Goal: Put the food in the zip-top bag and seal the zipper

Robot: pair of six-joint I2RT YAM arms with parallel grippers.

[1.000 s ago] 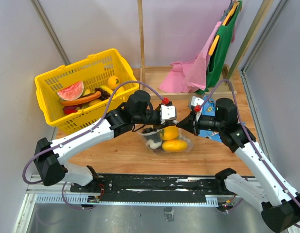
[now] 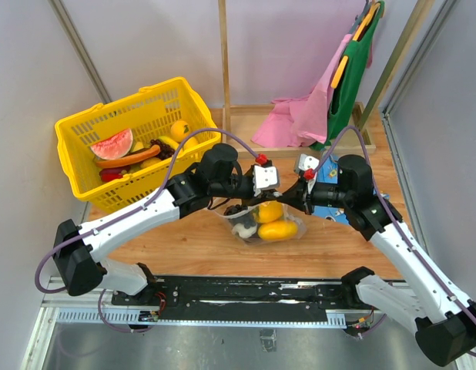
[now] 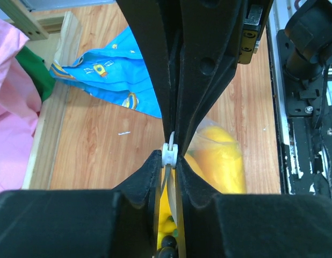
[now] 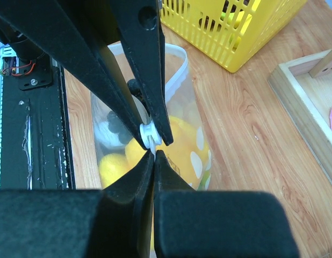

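Observation:
The clear zip bag (image 2: 263, 230) holding yellow and dark food stands on the wooden table between both grippers, whose tips meet at its top. The white zipper slider (image 3: 169, 154) sits between the tips of my left gripper; whether they grip it is hard to tell. Above it in the left wrist view are the black fingers of the other gripper. In the right wrist view my right gripper is shut at the thin strip beside the slider (image 4: 150, 135), with the bag's yellow food (image 4: 182, 145) behind.
A yellow basket of food (image 2: 130, 139) stands at the back left. A wooden rack (image 2: 246, 123) with pink and green garments is at the back right. A blue cloth (image 3: 117, 75) lies right of the bag. Bare table (image 4: 252, 150) surrounds the bag.
The grippers have barely moved in the top view; my right arm has shifted very slightly. The bag and food look unchanged.

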